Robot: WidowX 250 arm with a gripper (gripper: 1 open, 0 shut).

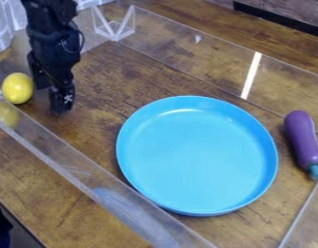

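Note:
My black gripper (47, 85) is at the upper left, low over the wooden table, its fingers open. Just left of it, against the clear left wall, sits a yellow egg-shaped object (16, 87); whether a finger touches it I cannot tell. A blue plate (197, 155) lies at the centre right, and a purple eggplant (302, 139) lies at the right edge.
Clear plastic walls (84, 179) border the work area along the lower left and the right. The wood between my gripper and the plate is bare, as is the upper middle.

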